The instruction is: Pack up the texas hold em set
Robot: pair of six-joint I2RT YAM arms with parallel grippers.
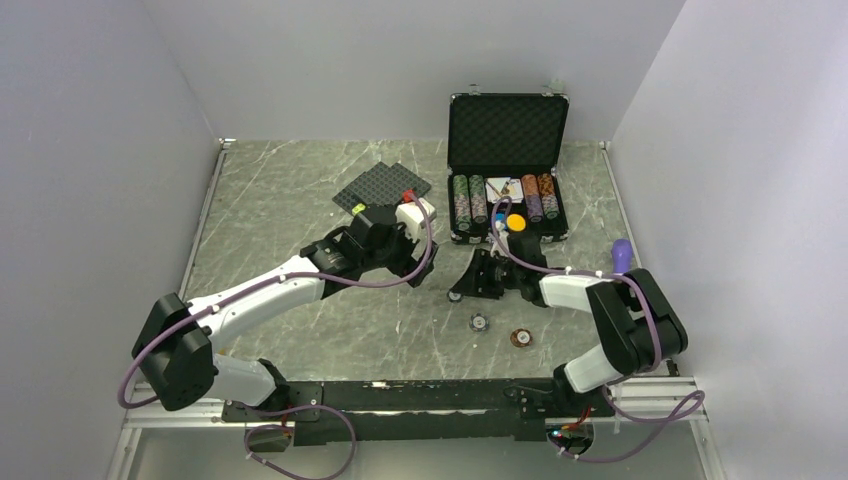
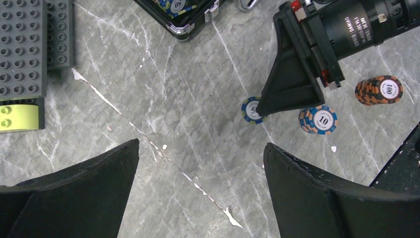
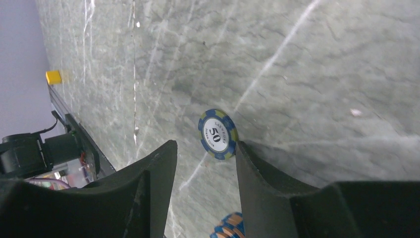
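Note:
My right gripper point(image 1: 480, 280) is low at the table, fingers apart around a single blue-rimmed 50 chip point(image 3: 218, 134), one fingertip at its edge; the chip lies flat. A blue-orange 10 stack point(image 2: 317, 120) and an orange-black stack point(image 2: 378, 90) stand nearer the table's front. The open case point(image 1: 508, 130) at the back holds rows of chips and cards. My left gripper is open above the table with nothing between its fingers.
Grey brick plates point(image 1: 375, 187) with a lime brick point(image 2: 17, 117) lie at the back left of the case. A purple object point(image 1: 621, 255) lies at the right edge. The left half of the table is mostly clear.

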